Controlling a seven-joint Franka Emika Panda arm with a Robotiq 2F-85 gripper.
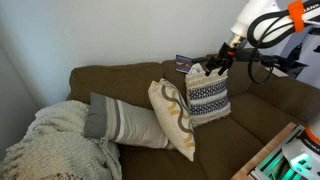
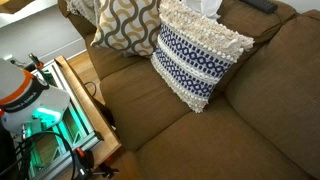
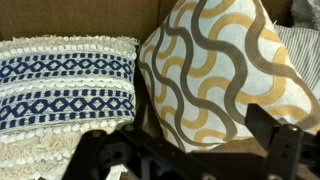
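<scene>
My gripper hangs in front of the couch back, close to the top of a blue-and-white patterned pillow with a fringed, tufted edge. From the wrist view, my gripper is open with its fingers well apart and nothing held between them. That same blue-and-white pillow lies at the left there, while a pillow with wavy grey and yellow lines spreads across the middle and right. Exterior view 2 has the blue-and-white pillow leaning against the backrest, beside the wavy-patterned pillow.
A brown couch carries the pillows, its right seat bare. A striped pillow and a fluffy white blanket occupy the left side. A dark remote and something white rest along the couch top.
</scene>
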